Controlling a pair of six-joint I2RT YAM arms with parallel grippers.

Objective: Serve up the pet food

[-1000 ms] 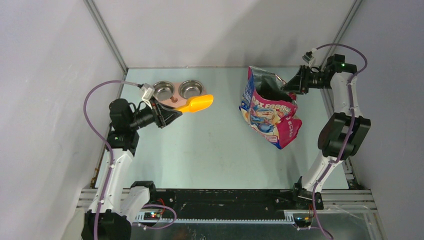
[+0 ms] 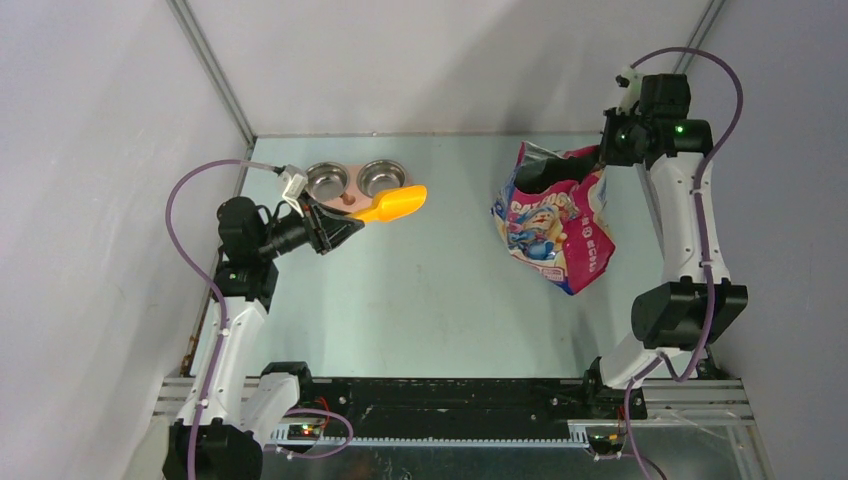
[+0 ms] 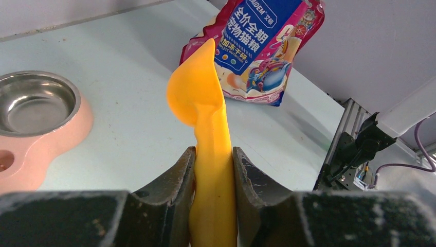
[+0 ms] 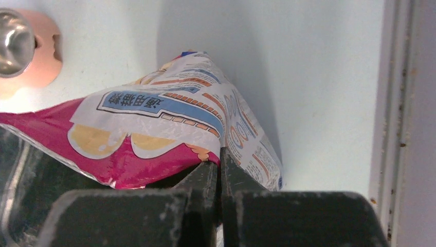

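Note:
A yellow scoop (image 2: 400, 203) points right from my left gripper (image 2: 340, 228), whose fingers (image 3: 177, 172) are shut on its handle. At the right of the table stands the pink and blue cat food bag (image 2: 555, 230), tilted, its dark mouth open at the top. My right gripper is shut on the bag's rim at its right side. The bag's pale back panel (image 4: 236, 123) shows beyond the right fingertips. Any food inside is hidden by the dark interior. A pink holder (image 2: 342, 205) with two metal bowls (image 2: 381, 178) sits at the back left; the bowls look empty.
The middle and front of the pale table (image 2: 430, 300) are clear between the scoop and the bag. A wall (image 2: 450, 70) rises along the back edge. The right arm reaches close to the right-hand wall (image 2: 785, 220).
My right gripper has closed on the bag's rim and moved back and right, pulling the bag right and tilting it. The left gripper and scoop look nearly unmoved.

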